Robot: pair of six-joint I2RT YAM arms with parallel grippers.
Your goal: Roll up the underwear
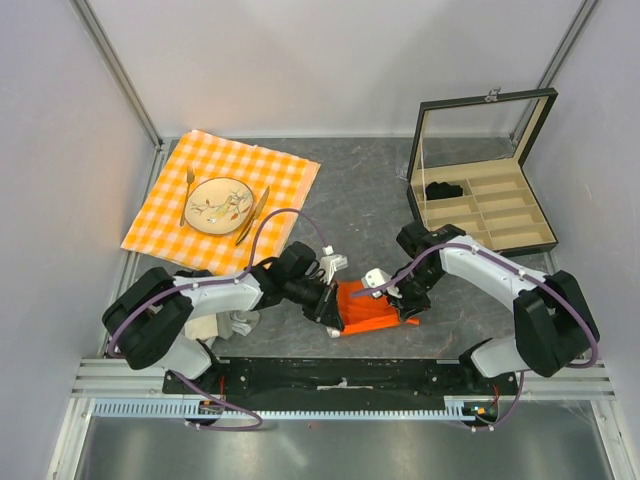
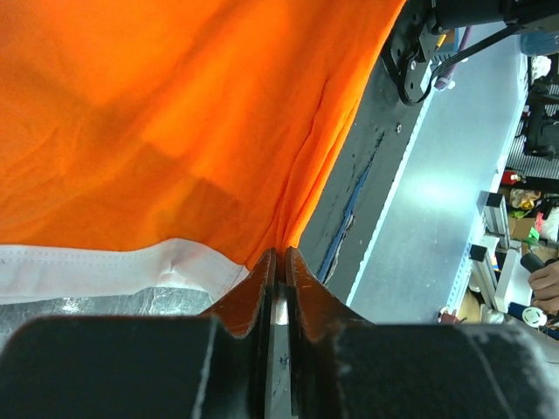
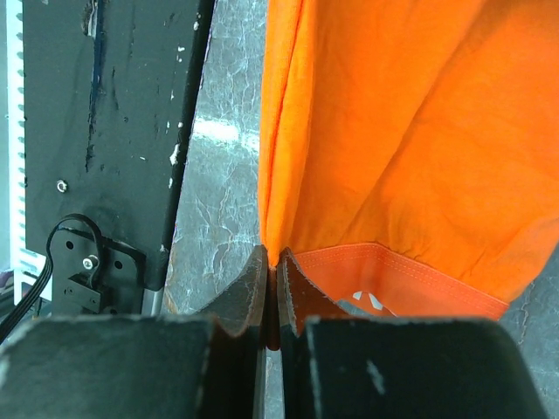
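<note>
Orange underwear (image 1: 370, 318) with a white band is held between my two grippers near the table's front edge, partly covered by both arms in the top view. In the left wrist view, the fingertips of my left gripper pinch the near corner of the orange cloth (image 2: 166, 122), where the white band (image 2: 105, 271) ends. My right gripper is shut on the opposite near corner, beside the orange hem (image 3: 419, 279). Between the two grippers the near edge runs as a narrow fold (image 3: 281, 131).
At the upper right stands an open compartment box (image 1: 495, 200) with a black cloth (image 1: 443, 190) inside. A checkered cloth (image 1: 285, 172) with a plate (image 1: 218, 205) and cutlery covers the upper left. Grey cloth (image 1: 243, 322) lies at lower left. Bare tabletop shows in the middle back.
</note>
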